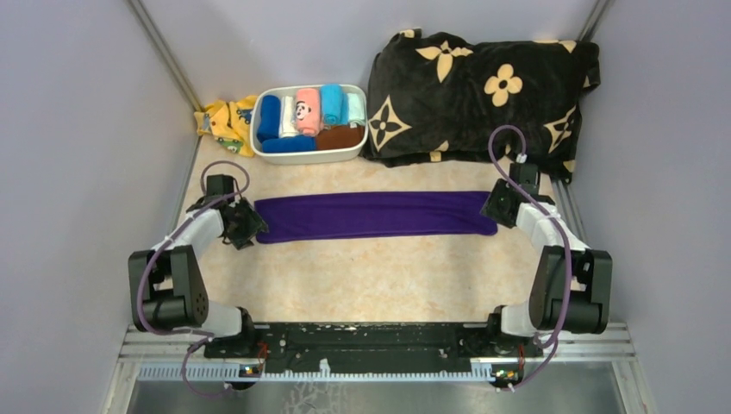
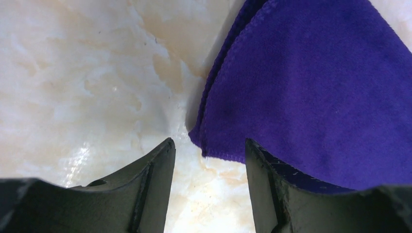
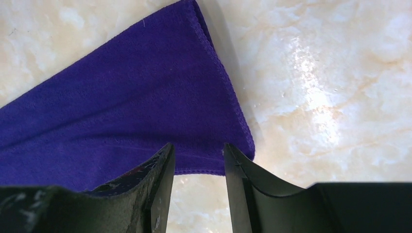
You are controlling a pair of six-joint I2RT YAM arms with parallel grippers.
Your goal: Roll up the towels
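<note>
A purple towel (image 1: 371,214) lies folded into a long flat strip across the table, with slight creases at its right end. My left gripper (image 1: 253,226) is at the strip's left end; in the left wrist view its open fingertips (image 2: 165,150) flank the towel's near corner (image 2: 218,145). My right gripper (image 1: 491,210) is at the right end; in the right wrist view its open fingers (image 3: 238,179) are over the towel's near edge, with nothing visibly held between them.
A white bin (image 1: 310,157) of rolled towels stands at the back left, beside a yellow cloth (image 1: 226,125). A dark patterned blanket (image 1: 448,103) fills the back right. The table (image 1: 371,285) is clear in front of the towel.
</note>
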